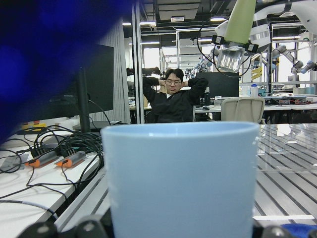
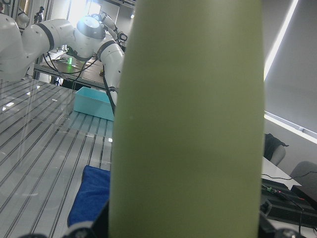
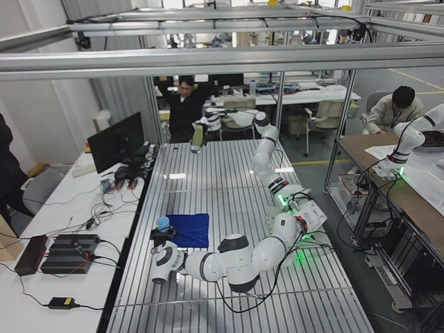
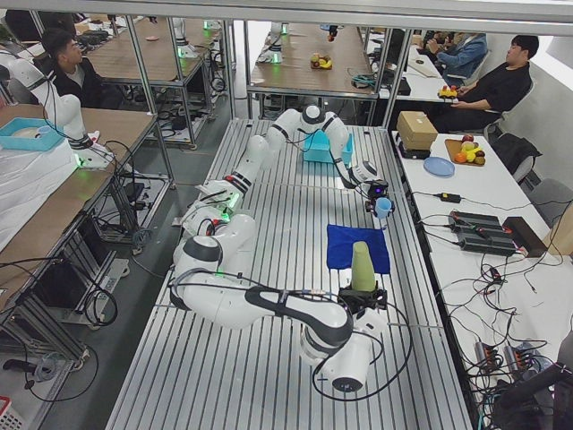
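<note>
A light blue cup (image 3: 163, 223) (image 4: 384, 205) (image 1: 181, 183) is held by my left gripper (image 4: 380, 199) near the table's left edge in the camera left view, beside a dark blue cloth (image 3: 189, 229) (image 4: 357, 246). My right gripper (image 4: 363, 296) is shut on an olive-green bottle (image 4: 363, 264) (image 2: 185, 114) with a clear lower part (image 1: 231, 59), held up in the air. The bottle fills the middle of the right wrist view and stands higher than the cup in the left wrist view.
A turquoise bin (image 4: 318, 154) (image 2: 93, 103) stands at one end of the slatted table. A side desk (image 4: 448, 269) with monitor, power units and cables runs along the table's edge. Most of the slatted surface is bare.
</note>
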